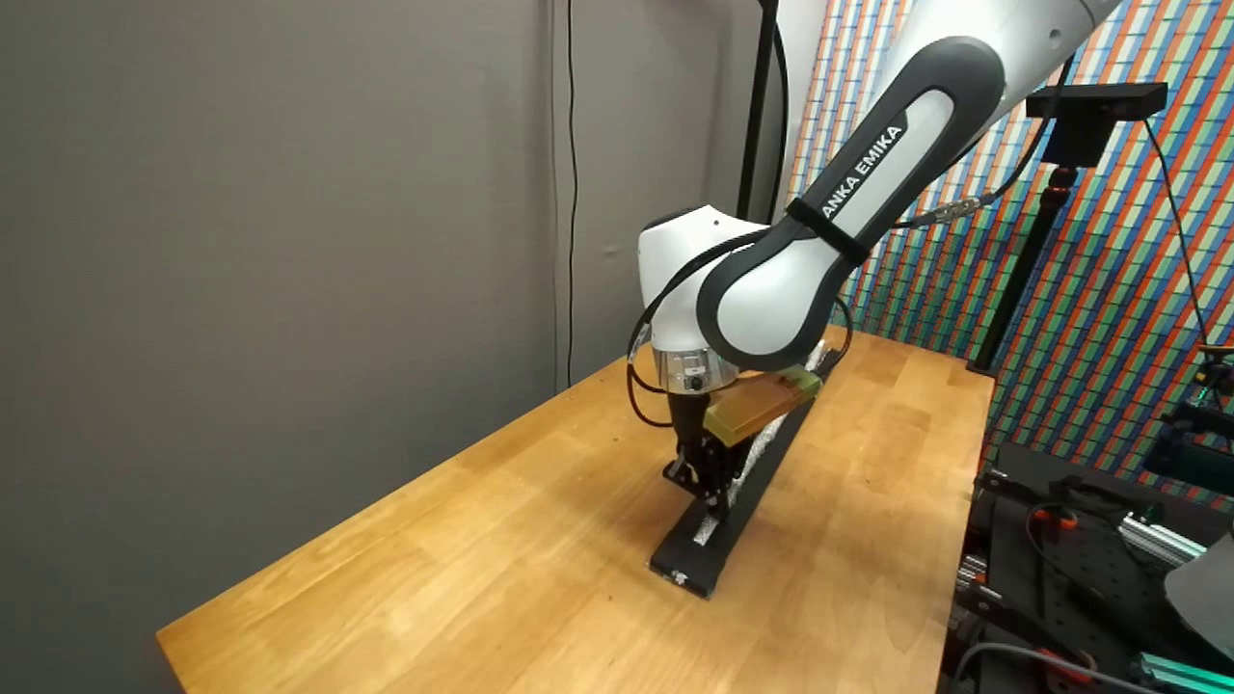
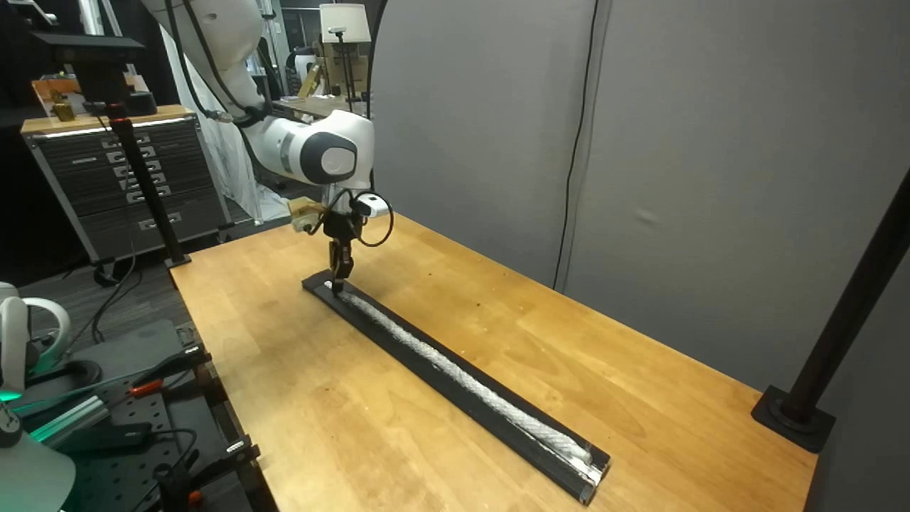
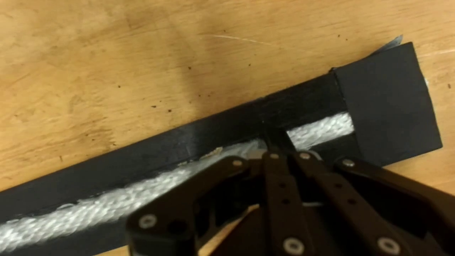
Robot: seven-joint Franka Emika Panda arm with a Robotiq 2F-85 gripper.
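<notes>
A long black channel (image 2: pixel 388 341) lies on the wooden table, with a white braided rope (image 2: pixel 478 388) running along its middle. My gripper (image 1: pixel 714 509) points down at the channel's end nearest exterior view 1, its fingers together. In exterior view 2 the gripper (image 2: pixel 338 289) reaches the far end of the channel. The wrist view shows the dark fingers (image 3: pixel 279 140) over the white rope (image 3: pixel 128 198), with rope showing on both sides of them. A flat black end piece (image 3: pixel 390 106) covers the channel beyond. Whether the fingertips press on the rope is hidden.
Bare wooden table (image 1: pixel 463 555) lies on both sides of the channel. A grey wall (image 1: pixel 347 289) runs along one long edge. A black stand base (image 2: pixel 793 418) stands at the table's corner in exterior view 2.
</notes>
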